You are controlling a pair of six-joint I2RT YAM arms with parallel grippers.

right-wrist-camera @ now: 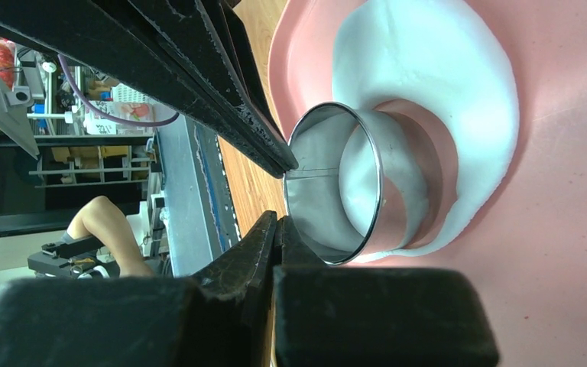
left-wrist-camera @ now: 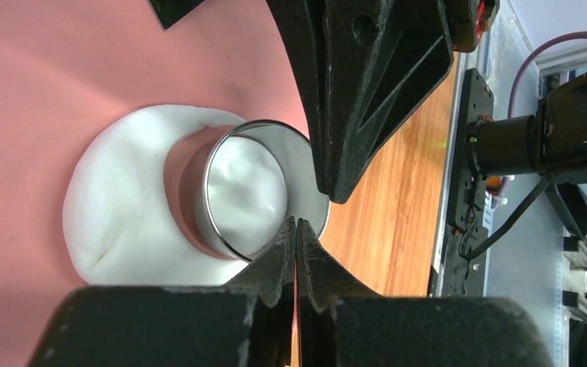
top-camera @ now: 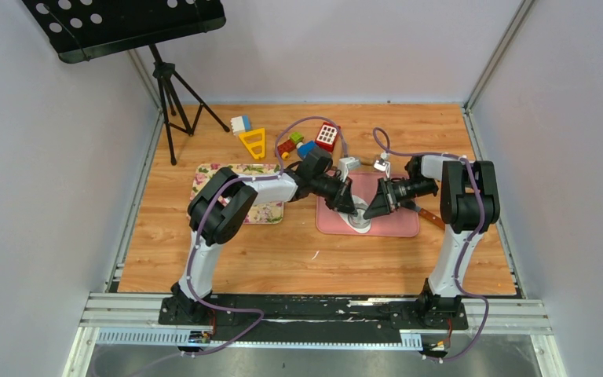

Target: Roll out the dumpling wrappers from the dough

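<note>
On the pink board (top-camera: 330,224) lies a flattened sheet of white dough (left-wrist-camera: 118,199), with a metal ring cutter (left-wrist-camera: 191,195) standing upright in it. Inside the ring shows a round disc of dough (left-wrist-camera: 244,195); a crescent of bare pink separates the ring's outer wall from part of the surrounding sheet. At the rim, my left gripper is shut with nothing visible between its fingers. My right gripper is likewise shut at the rim, facing the left one across the cutter. Whether either tip presses on the rim, I cannot tell.
A wooden-handled tool (top-camera: 432,219) lies by the board, partly under the right arm. Left of it is a floral board (top-camera: 267,214), partly covered by the left arm. Toy blocks (top-camera: 286,147) and a yellow triangle (top-camera: 253,143) sit behind. The front table is mostly clear.
</note>
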